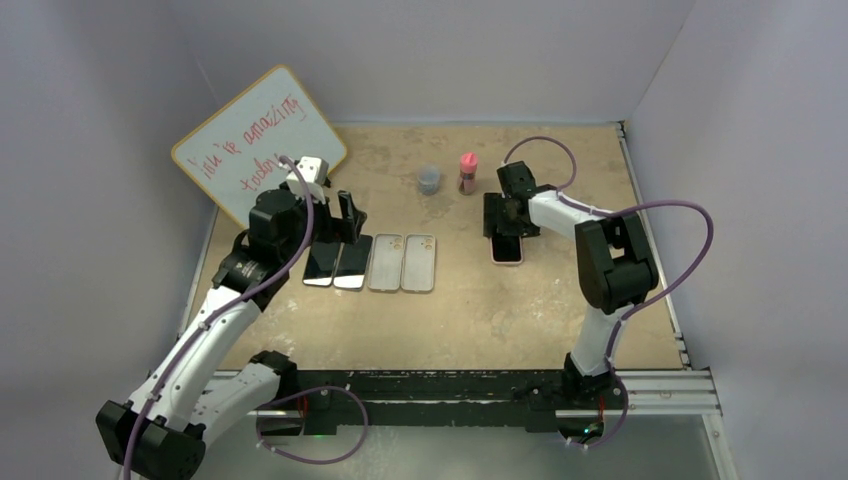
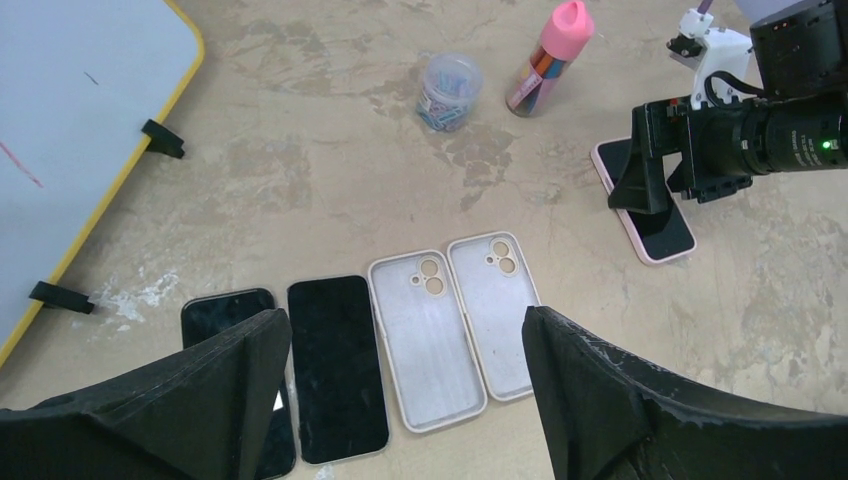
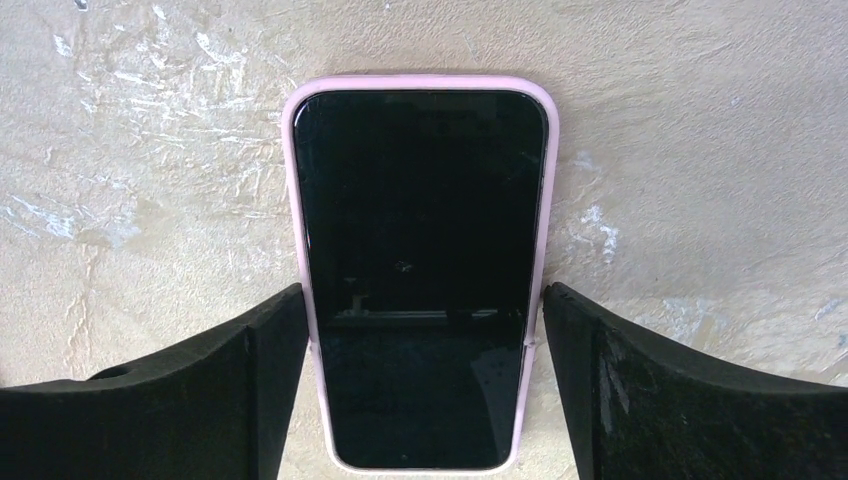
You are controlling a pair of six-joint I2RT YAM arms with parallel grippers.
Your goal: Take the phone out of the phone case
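A black-screened phone (image 3: 415, 220) in a pink case (image 3: 430, 81) lies flat on the table at the right, seen also in the top view (image 1: 506, 254). My right gripper is open around its long sides, fingertips at or very near the pink edges. My left gripper stands open, raised above two bare phones (image 2: 336, 375) and two empty clear cases (image 2: 425, 350) in the left half of the table.
A pink-capped marker tube (image 1: 467, 172) and a small clear cup (image 1: 429, 180) stand at the back. A whiteboard (image 1: 240, 130) leans at the back left. The table's front middle (image 1: 460, 330) is clear.
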